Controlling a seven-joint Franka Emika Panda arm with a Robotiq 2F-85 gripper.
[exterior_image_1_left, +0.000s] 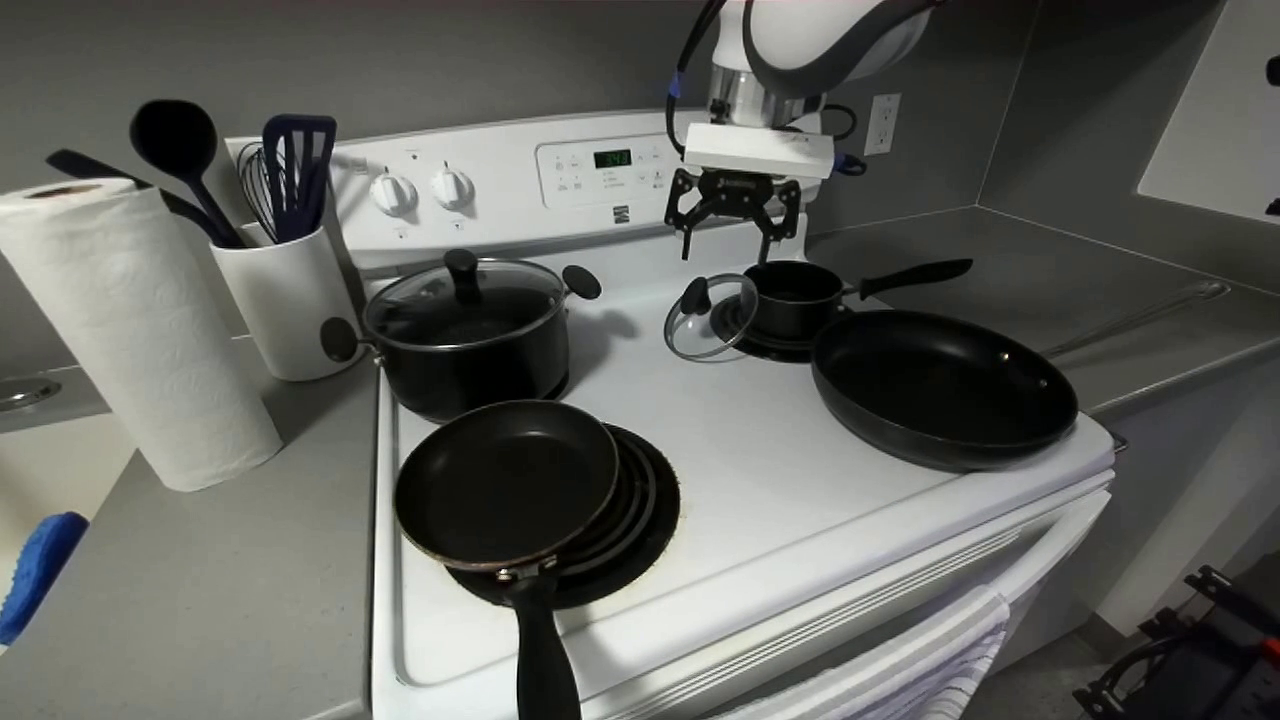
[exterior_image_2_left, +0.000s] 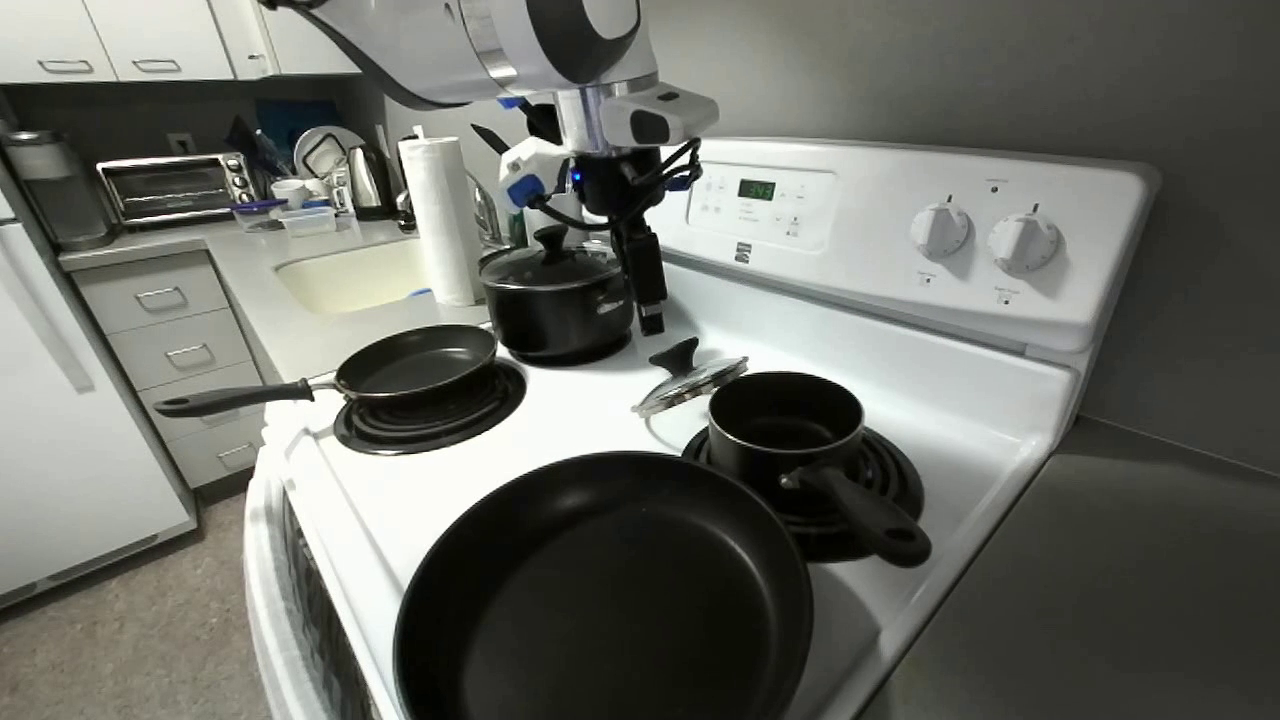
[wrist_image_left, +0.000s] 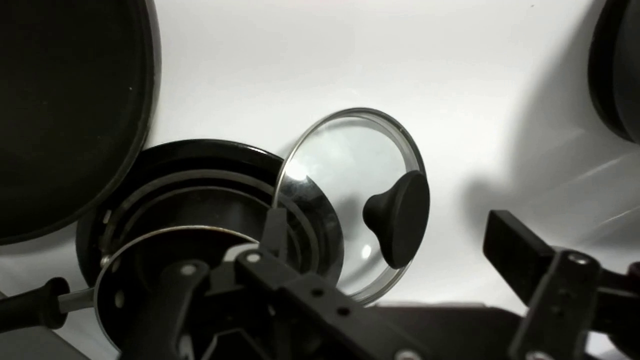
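My gripper (exterior_image_1_left: 725, 250) hangs open above the back of the stove, with nothing between its fingers. Below it, a small glass lid (exterior_image_1_left: 710, 332) with a black knob (wrist_image_left: 405, 219) leans tilted beside the small black saucepan (exterior_image_1_left: 797, 298). In the wrist view the lid lies between my two spread fingers as seen from above, the knob nearer the right finger (wrist_image_left: 516, 249). The saucepan is uncovered, and the gripper's left side hides part of it. From the second exterior view, my fingertips (exterior_image_2_left: 651, 322) are clear of the lid and higher than it.
A large frying pan (exterior_image_1_left: 942, 390) stands in front of the saucepan. On the left are a lidded pot (exterior_image_1_left: 474, 372) and a smaller frying pan (exterior_image_1_left: 510, 486). The stove's white middle (exterior_image_1_left: 732, 468) is bare. A control panel (exterior_image_1_left: 600, 174) rises behind.
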